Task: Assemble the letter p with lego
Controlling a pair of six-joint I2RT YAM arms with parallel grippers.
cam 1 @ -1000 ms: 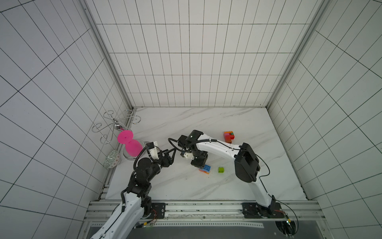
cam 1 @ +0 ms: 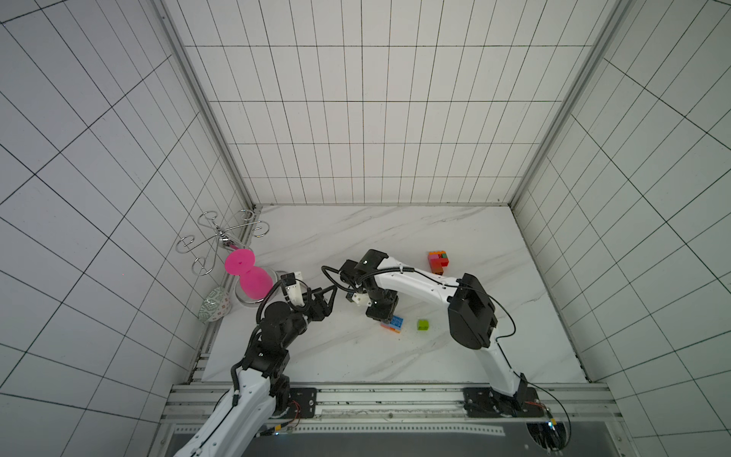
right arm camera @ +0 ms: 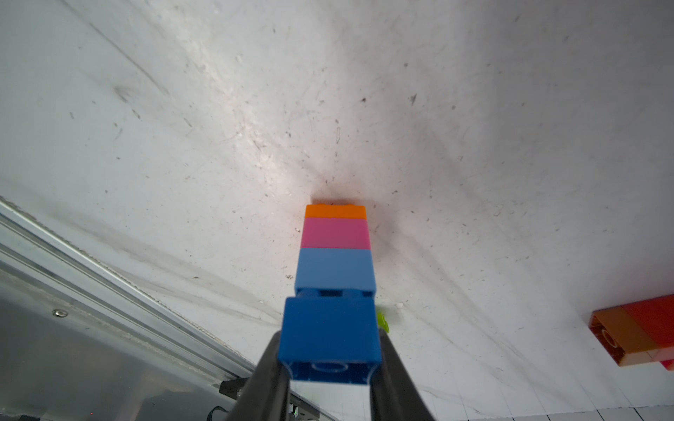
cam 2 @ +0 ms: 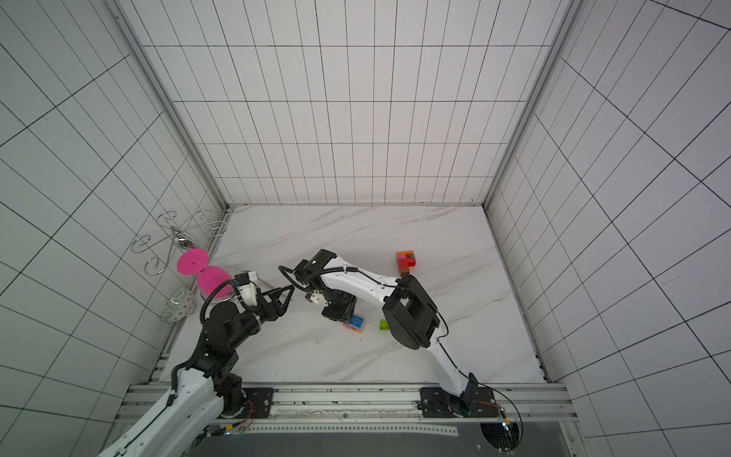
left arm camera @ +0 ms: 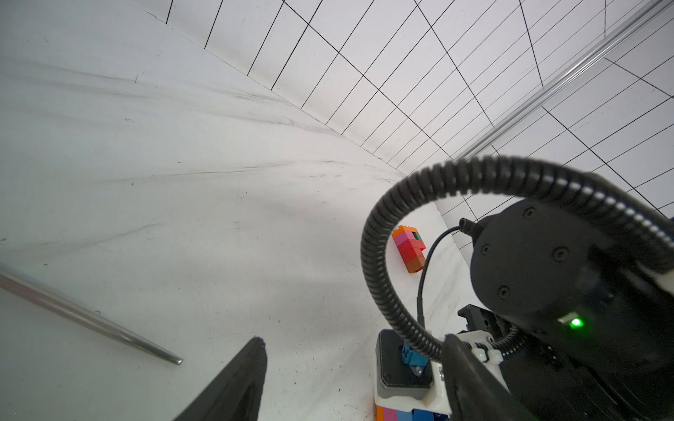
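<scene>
My right gripper is shut on a dark blue brick (right arm camera: pixel 330 333). That brick sits at the near end of a stack made of a light blue brick (right arm camera: pixel 335 270), a pink brick (right arm camera: pixel 335 233) and an orange brick (right arm camera: pixel 335 211); whether it is pressed fully home cannot be seen. Below the right hand, the blue top of this stack (cam 1: pixel 393 322) shows in the top left view. Well to the left, my left gripper stands part open in the air, nothing between its fingers.
A lone green brick (cam 1: pixel 422 324) lies right of the stack. Farther back is a joined red, orange and brown piece (cam 1: pixel 437 262). Pink discs (cam 1: pixel 256 282) and a wire stand (cam 1: pixel 222 236) occupy the left side. The back of the table is otherwise clear.
The right gripper and the blue-topped stack have shifted very slightly at most. The left arm and the other bricks look unchanged.
</scene>
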